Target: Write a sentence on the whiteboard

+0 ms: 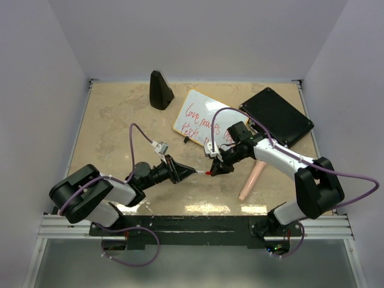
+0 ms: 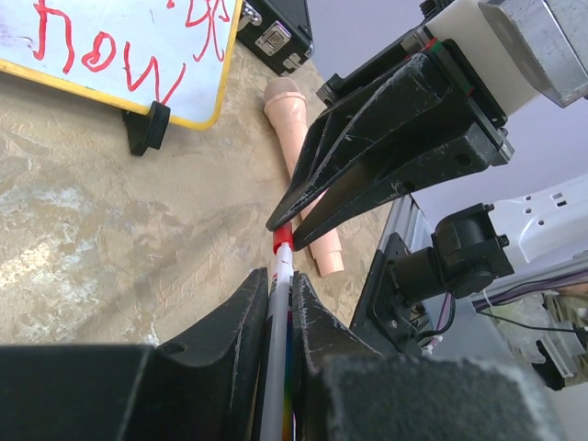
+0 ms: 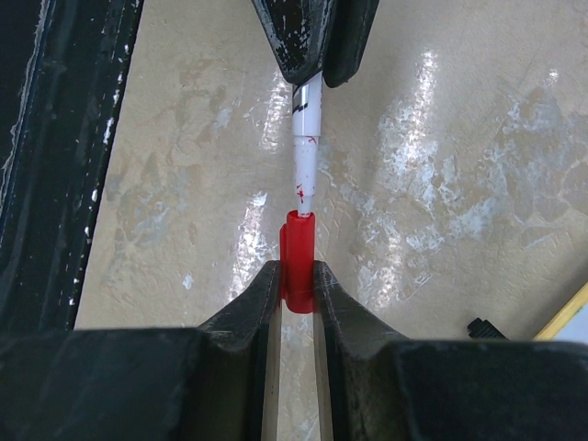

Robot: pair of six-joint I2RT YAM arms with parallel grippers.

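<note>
A whiteboard (image 1: 207,118) stands tilted at the back, with red handwriting across it. My left gripper (image 1: 191,170) is shut on the white body of a marker (image 2: 278,303), which points toward the right gripper. My right gripper (image 1: 212,172) is shut on the red cap (image 3: 299,262). In the right wrist view the marker's narrow white end (image 3: 305,204) meets the cap's mouth, the two in line. How far the end sits inside the cap cannot be told. Part of the lettering is hidden behind the right arm in the top view.
A black case (image 1: 276,116) lies at the back right. A pink microphone-shaped object (image 1: 252,180) rests on the table right of the right gripper. A black block (image 1: 160,91) stands at the back left. The table's left side is otherwise bare.
</note>
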